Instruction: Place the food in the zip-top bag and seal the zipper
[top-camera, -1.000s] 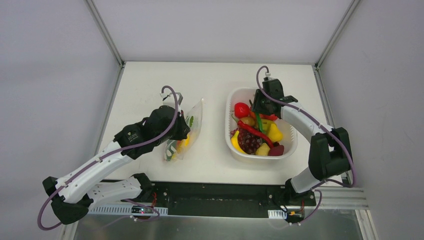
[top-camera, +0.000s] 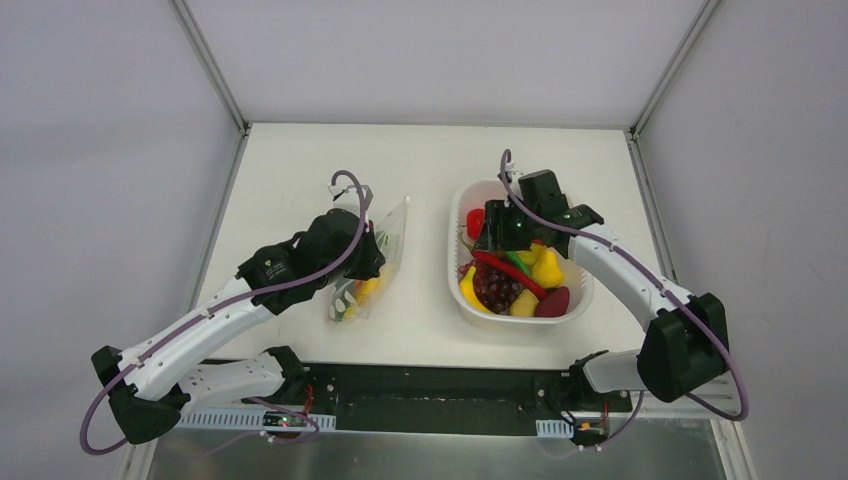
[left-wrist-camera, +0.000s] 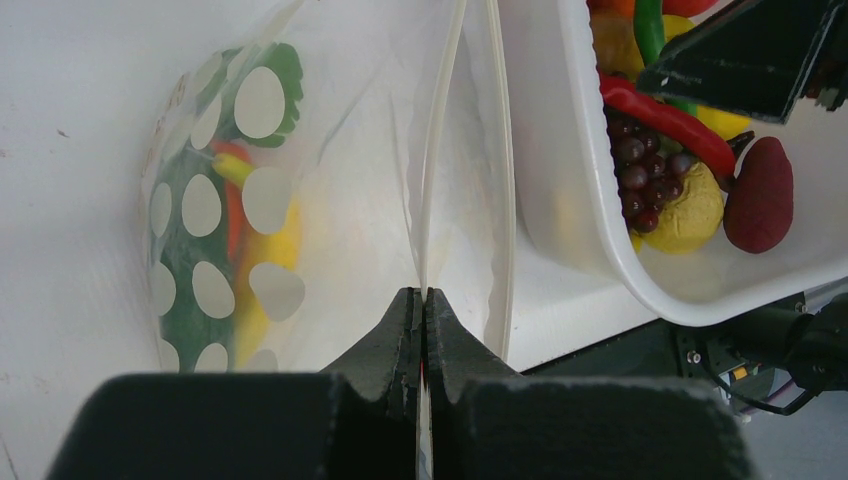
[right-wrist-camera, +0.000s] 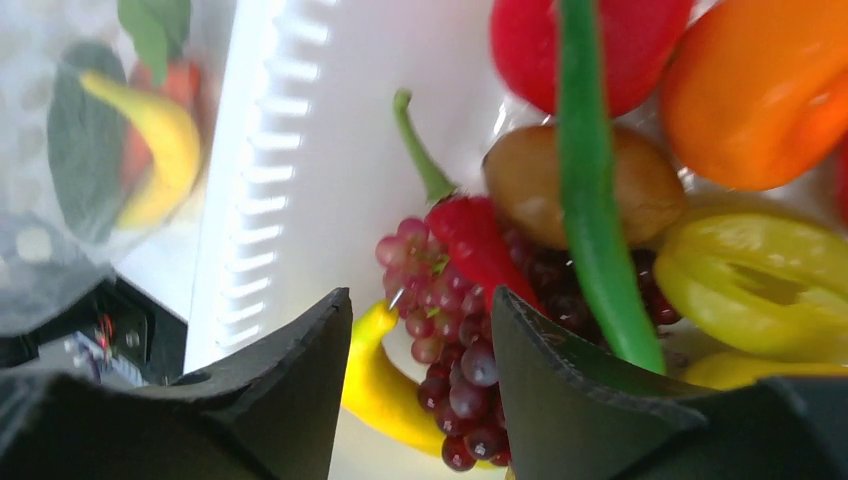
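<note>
My left gripper is shut at the edge of the clear zip bag (top-camera: 390, 250), the bag's thin film running between its fingertips. Inside the bag show green leafy shapes and a yellow banana (right-wrist-camera: 160, 140). My right gripper is part open, low over the white food bin (top-camera: 455, 240), above grapes (right-wrist-camera: 468, 390), a banana (right-wrist-camera: 385, 390) and a red chilli (right-wrist-camera: 470, 235). A long green pepper (right-wrist-camera: 590, 200), a red pepper (right-wrist-camera: 580, 40), an orange pepper (right-wrist-camera: 750, 100) and yellow peppers (right-wrist-camera: 750, 290) lie around them.
The bin fills the right half of the white table, close beside the bag. The table's back and far left are clear.
My right gripper has moved left and toward the front across the bin. The left gripper has shifted slightly right at the bag.
</note>
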